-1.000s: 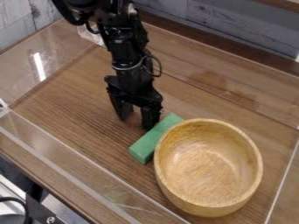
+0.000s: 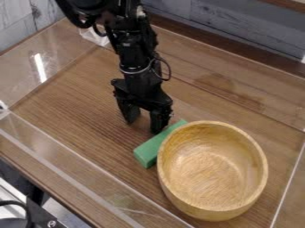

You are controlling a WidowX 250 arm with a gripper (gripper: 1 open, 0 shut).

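Observation:
The black arm reaches down from the top of the camera view, and its gripper [image 2: 144, 116] is low over the wooden table [image 2: 60, 107], its dark fingers apart. Just below and right of it lies a green block [image 2: 152, 149], partly hidden by the rim of a pale yellow bowl [image 2: 212, 169] at the lower right. I see nothing held between the fingers, though their dark shapes are hard to separate.
The table is clear to the left and upper right of the gripper. A small white object is partly hidden behind the arm at the top left. A black cable shows at the bottom left corner.
The arm and gripper have shifted very slightly. The green block and bowl look unmoved.

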